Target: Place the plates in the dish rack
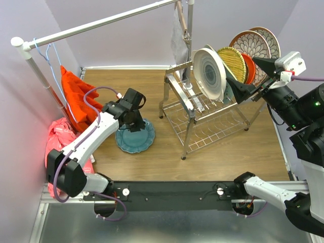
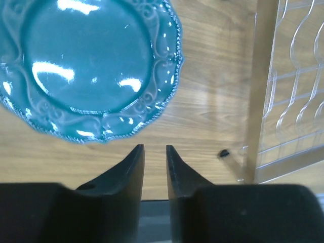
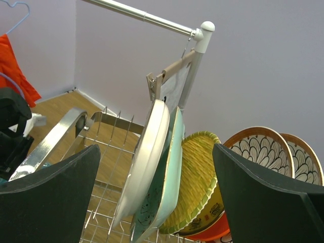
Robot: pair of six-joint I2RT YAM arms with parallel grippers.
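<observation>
A teal scalloped plate point(image 1: 134, 143) lies on the wooden floor left of the dish rack point(image 1: 194, 120). It fills the upper left of the left wrist view. My left gripper is slightly open just off the plate's rim, with only bare wood between its fingertips. From above, that gripper covers part of the plate's far edge. My right gripper is wide open at the rack's right side. Between its fingers, in view, stand a white plate point(image 3: 145, 159) and a pale green plate point(image 3: 169, 177) in the rack; contact cannot be judged.
A yellow woven plate point(image 3: 195, 177), an orange bowl point(image 1: 249, 68) and patterned plates point(image 1: 250, 44) stand farther right in the rack. Orange cloth point(image 1: 80, 96) hangs at left, above a pink bag point(image 1: 58, 144). Wooden floor in front of the rack is clear.
</observation>
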